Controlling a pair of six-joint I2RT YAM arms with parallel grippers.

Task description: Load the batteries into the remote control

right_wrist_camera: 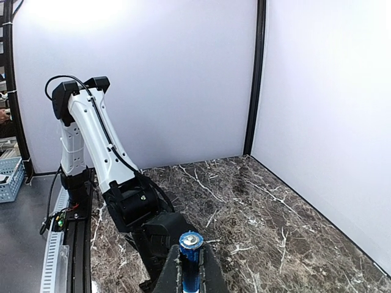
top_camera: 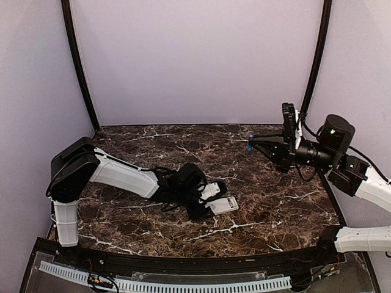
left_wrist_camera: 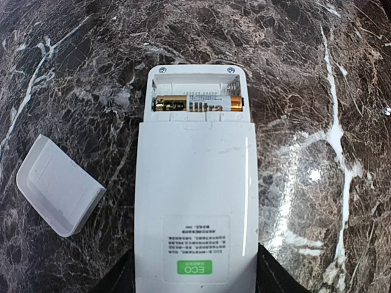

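The white remote [left_wrist_camera: 195, 183] lies back-up on the marble, its battery bay open with one gold-and-silver AA battery [left_wrist_camera: 197, 104] across it; the bay has free space above that battery. A loose white cover [left_wrist_camera: 60, 183] lies left of it in the left wrist view. My left gripper [top_camera: 208, 209] is low at the remote, its fingers either side of the body. My right gripper [top_camera: 256, 142] is raised over the right of the table, shut on a blue battery [right_wrist_camera: 190, 262] held upright.
The marble tabletop [top_camera: 153, 232] is otherwise clear, with white walls around it and a dark front rail. A blue basket [right_wrist_camera: 7, 180] stands outside at the far left of the right wrist view.
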